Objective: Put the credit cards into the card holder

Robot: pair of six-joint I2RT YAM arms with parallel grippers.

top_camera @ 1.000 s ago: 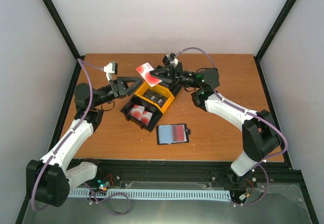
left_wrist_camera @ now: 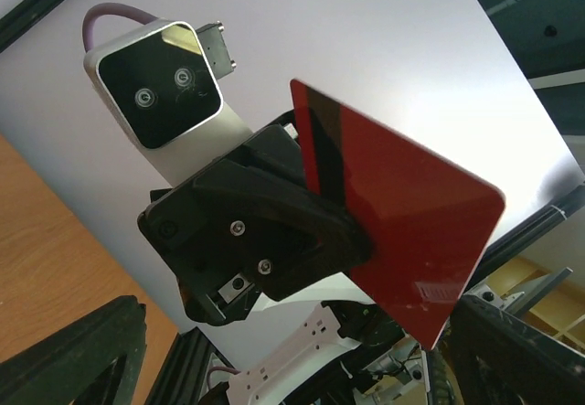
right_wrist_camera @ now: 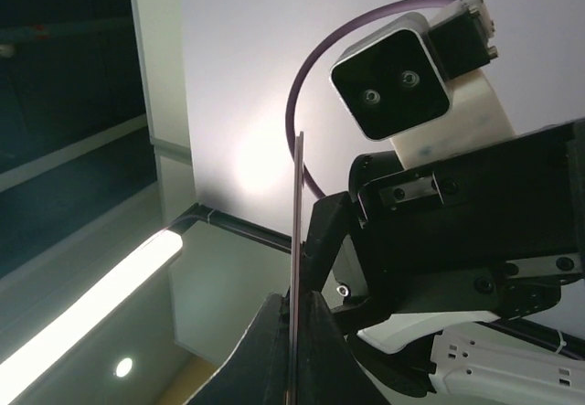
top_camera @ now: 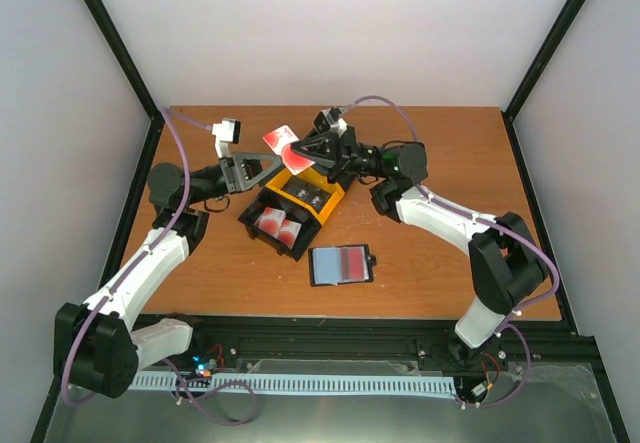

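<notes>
In the top view, a red and white card (top_camera: 282, 140) is raised above the table, pinched at one edge by my right gripper (top_camera: 297, 148). Edge-on between the fingers, the card (right_wrist_camera: 297, 213) looks like a thin line in the right wrist view. My left gripper (top_camera: 274, 169) stands open close to the card's left side. Its fingers (left_wrist_camera: 78, 355) are spread wide, and the red card (left_wrist_camera: 416, 213) reaches toward the right one, with no grip visible. The card holder (top_camera: 313, 281), black-edged with blue and red showing inside, lies flat near the table's front.
Below the grippers sits a black and yellow organizer (top_camera: 326, 206). More red and white cards (top_camera: 270, 221) lie in its front compartments. Bare wooden table (top_camera: 440, 283) is free to the right and left of the holder.
My left gripper has shifted slightly right, closer to the card, while staying open. The right gripper and its card have drifted a little left. Organizer and holder are unmoved.
</notes>
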